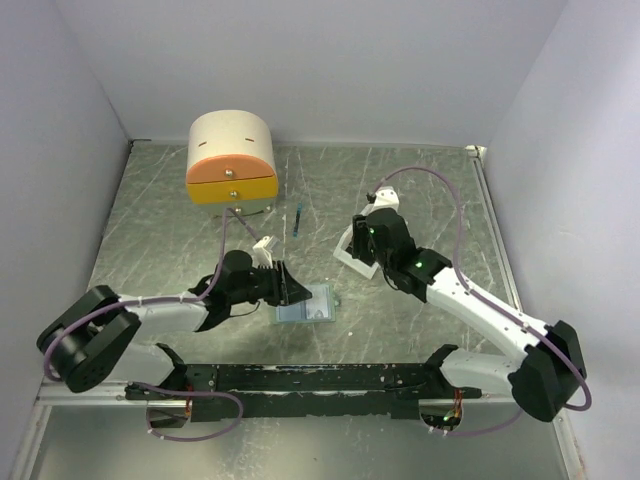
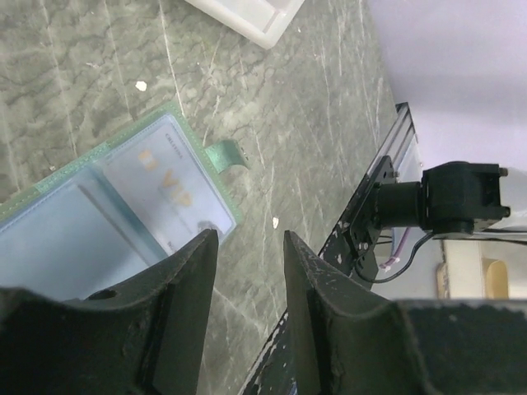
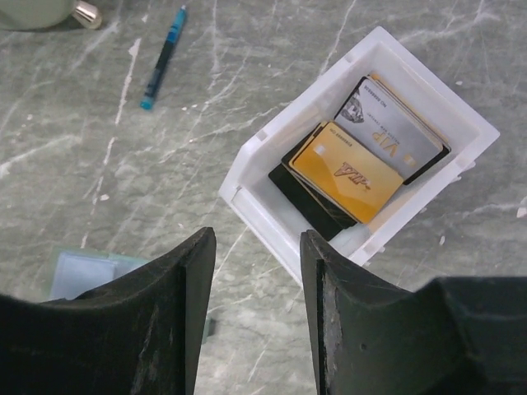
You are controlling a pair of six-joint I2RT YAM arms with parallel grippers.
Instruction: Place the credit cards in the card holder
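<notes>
In the right wrist view several cards lie in a white tray: a gold card (image 3: 347, 171) on a dark one, beside a silver-grey card (image 3: 387, 127). My right gripper is above the tray's near-left side, its fingers parted and empty. The card holder (image 2: 90, 216), pale green with clear pockets, lies open on the table; a card with faint gold print (image 2: 169, 177) shows in one pocket. Close over the holder's right side hangs my left gripper, fingers apart with nothing between them. From above, the right arm hides most of the tray.
The white tray (image 1: 350, 252) stands right of centre. A blue pen (image 1: 297, 220) lies left of it, and a small cabinet with orange and yellow drawers (image 1: 232, 160) stands at the back left. Bare table separates holder and tray.
</notes>
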